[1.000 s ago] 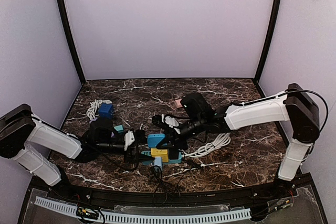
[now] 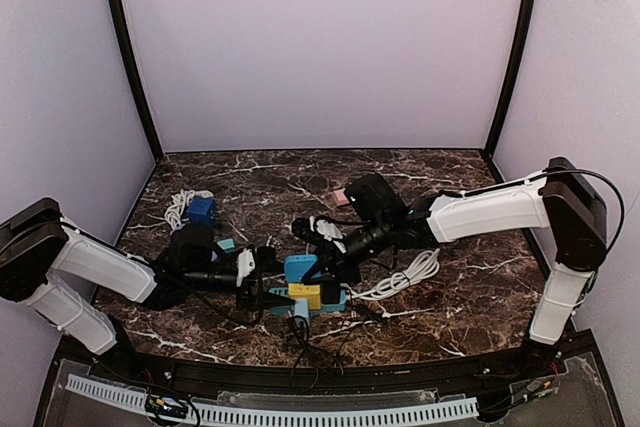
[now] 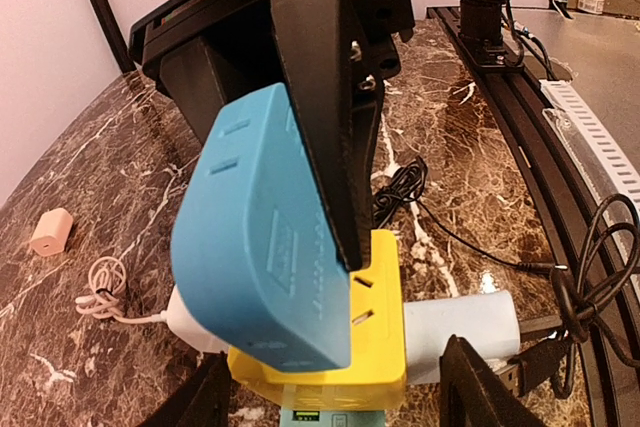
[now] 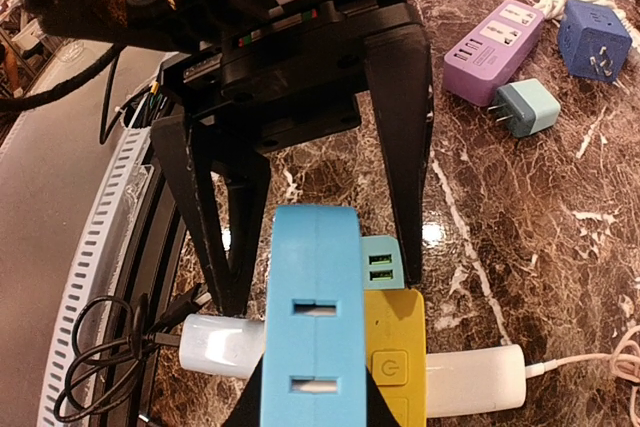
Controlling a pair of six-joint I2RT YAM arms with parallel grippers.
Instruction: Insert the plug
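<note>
A light-blue plug block (image 4: 315,267) is held in my right gripper (image 2: 322,277), just above a yellow socket block (image 3: 375,337) with slots on top, which sits on a teal strip (image 4: 380,257). The blue block hides part of the yellow one; whether its prongs touch the slots I cannot tell. My left gripper stands open low at the left of the yellow block in the top view, its fingertips on either side of that block in the left wrist view. White plugs (image 3: 455,332) stick out from the yellow block's sides.
A purple power strip (image 4: 490,52), a blue cube (image 4: 595,42) and a small teal charger (image 4: 525,107) lie at the left of the table. A pink charger (image 3: 52,232) is at the back. Cable coils lie right of the blocks and along the front edge.
My right gripper and the blue block have shifted very slightly to the right in the top view. The left arm appears still.
</note>
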